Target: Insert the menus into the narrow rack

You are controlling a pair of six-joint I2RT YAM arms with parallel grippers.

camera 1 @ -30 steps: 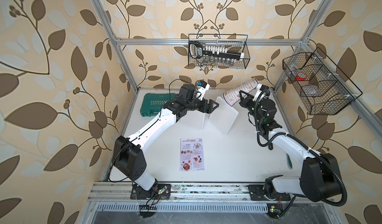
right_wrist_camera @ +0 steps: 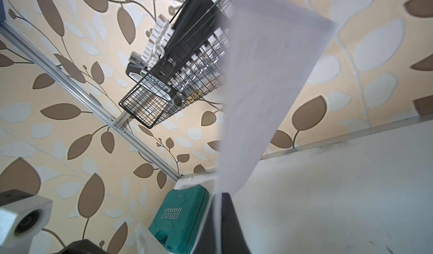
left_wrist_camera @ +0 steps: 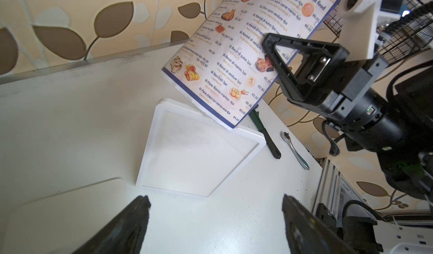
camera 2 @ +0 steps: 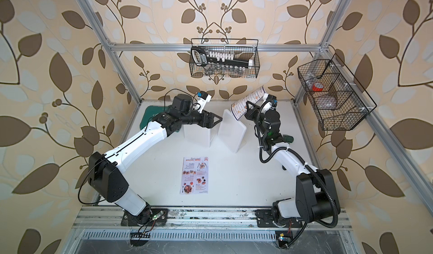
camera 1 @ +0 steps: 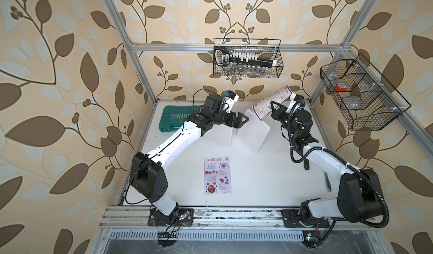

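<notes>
A menu sheet [left_wrist_camera: 239, 51] with food pictures hangs tilted above the white rack [left_wrist_camera: 194, 150], its lower edge at the rack's upper rim. My right gripper is shut on this menu; in the right wrist view the sheet's blank back [right_wrist_camera: 270, 69] rises from the closed fingers [right_wrist_camera: 230, 227]. My left gripper is open beside the rack, nothing between its fingers. Whether the menu's edge is inside the rack's slot I cannot tell. A second white rack [camera 1: 219, 135] stands partly hidden under my left arm. Another menu [camera 1: 217, 175] lies flat near the table's front.
A green case [camera 1: 173, 118] lies at the back left. Tools with dark and green handles [left_wrist_camera: 266, 134] lie on the right. Wire baskets hang on the back wall [camera 1: 247, 60] and right side [camera 1: 360, 96]. The table's front right is mostly clear.
The held menu's upper end has risen slightly and its tilt is a little steeper. My right arm has shifted slightly; the left arm is nearly still.
</notes>
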